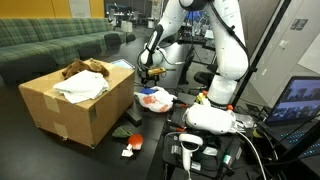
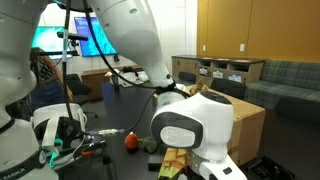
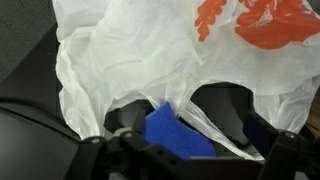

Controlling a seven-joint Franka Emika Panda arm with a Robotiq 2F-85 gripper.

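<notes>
A crumpled white plastic bag with red print fills the upper part of the wrist view; it also shows on the dark table in exterior view 1, below the arm. A blue item lies at the bag's edge, partly hidden by the gripper's body. My gripper stands open, its dark fingers spread to either side of the blue item. From the side, the gripper hangs above the bag, apparently clear of it. In exterior view 2 the white arm hides the gripper.
A cardboard box carrying a brown cloth and a white bundle stands to the left. A red round item and a dark green item lie near the table's front. Cables cross the right side.
</notes>
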